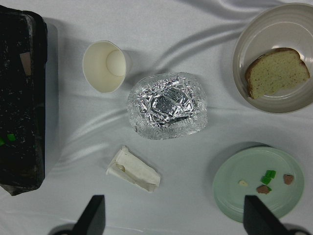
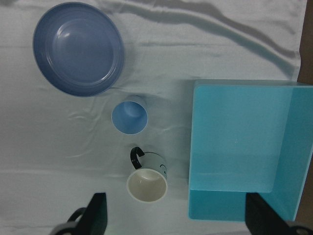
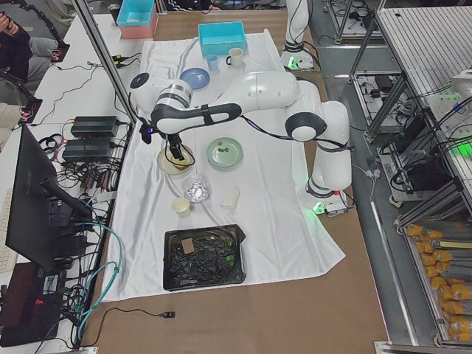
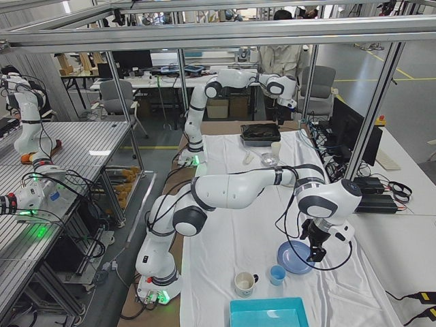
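My left gripper hangs open over the white cloth near a beige plate (image 1: 266, 100) with a bread slice (image 1: 276, 71). The left wrist view also shows a foil tray (image 1: 167, 105), a cream cup (image 1: 100, 66), a crumpled white wrapper (image 1: 132, 169) and a green plate (image 1: 234, 171) with small scraps. My right gripper is open above the other end, where a blue plate (image 2: 78, 49), blue cup (image 2: 129, 115), mug (image 2: 146, 183) and cyan bin (image 2: 237, 137) stand. Neither gripper shows anything between its fingers.
A black lined bin (image 3: 203, 269) stands at one end of the cloth. A monitor, cables and boxes run along a side table. The cloth between the dishes and along its edge by the arm bases is mostly clear.
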